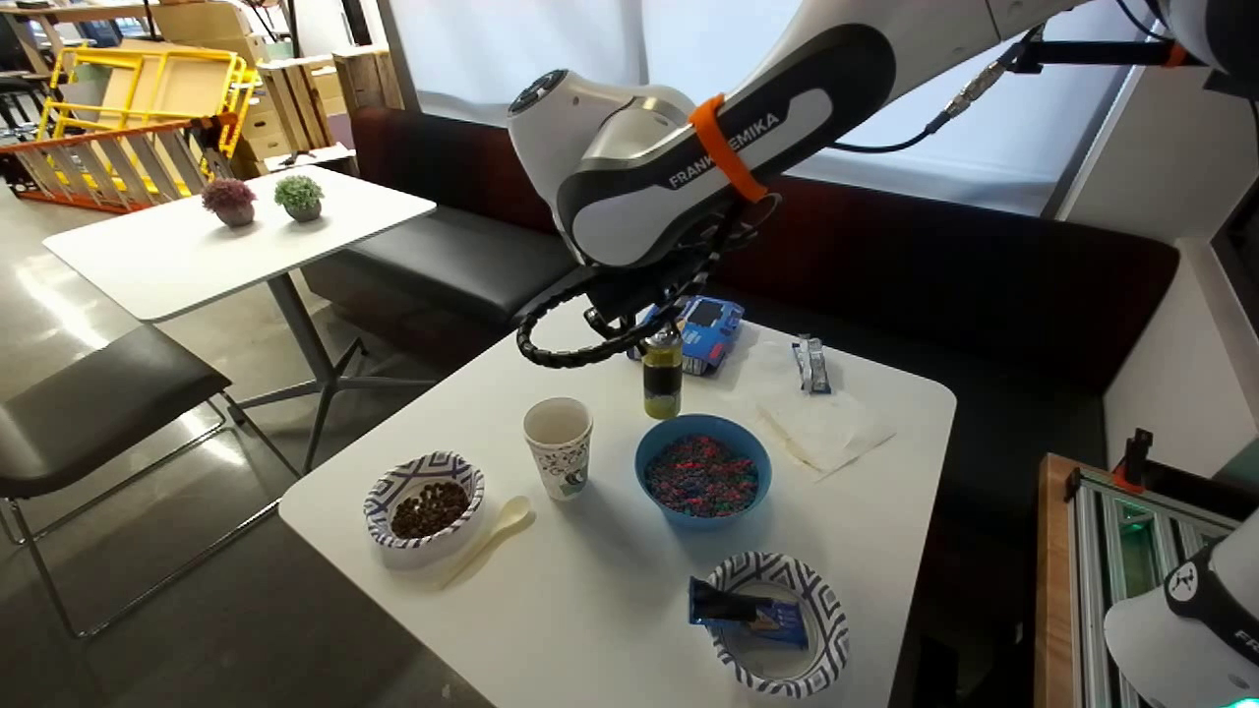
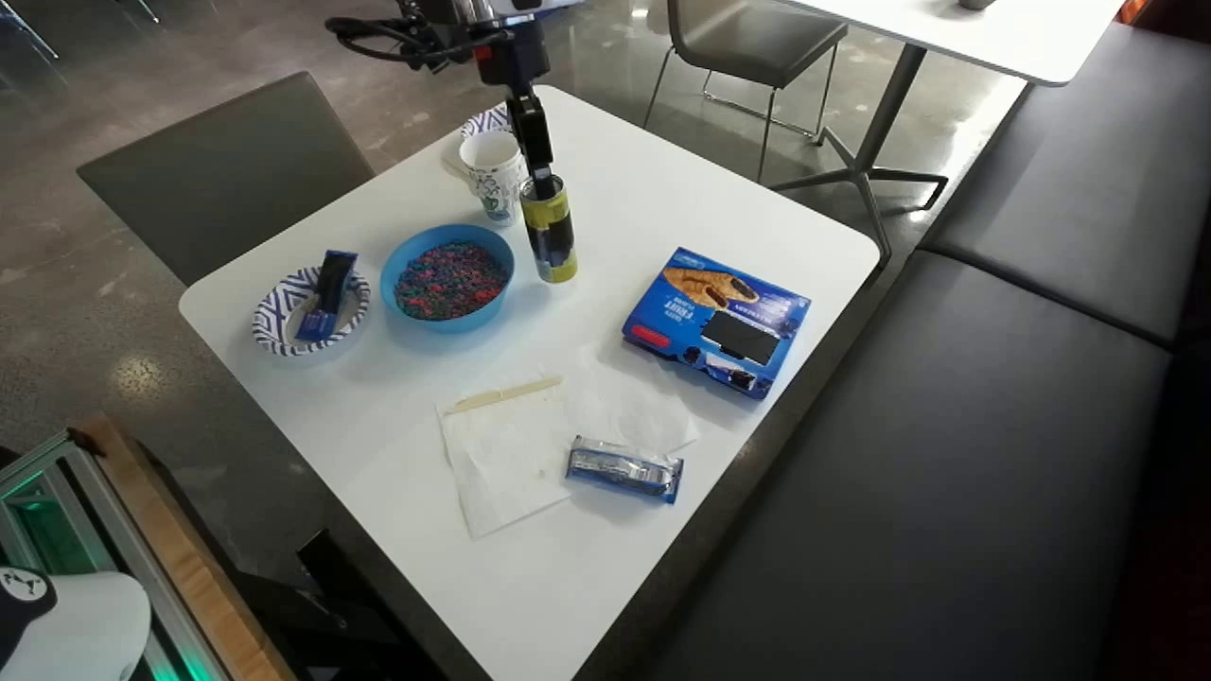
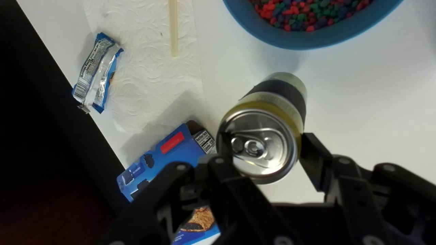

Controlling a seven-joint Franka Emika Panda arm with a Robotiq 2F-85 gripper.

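Note:
A yellow-green can with a dark band (image 3: 282,87) is held between my gripper's fingers, its silver top and pull tab facing the wrist camera. My gripper is shut on the can near its top, one finger on either side. Exterior view 2 has the can (image 2: 552,240) leaning slightly below the gripper (image 2: 545,182), between the paper cup and the snack box. From exterior view 1 the can (image 1: 663,383) stands behind the blue bowl, while the arm and a looped cable hide most of the fingers. Whether its base touches the table I cannot tell.
Close to the can are a paper cup (image 2: 493,170) and a blue bowl (image 2: 399,297) of colourful bits. A blue snack box (image 2: 717,323), silver wrapper (image 2: 624,467) and napkin (image 2: 500,482) lie nearby. Patterned bowls (image 1: 375,507) (image 1: 826,614) and a spoon (image 1: 513,515) occupy the front.

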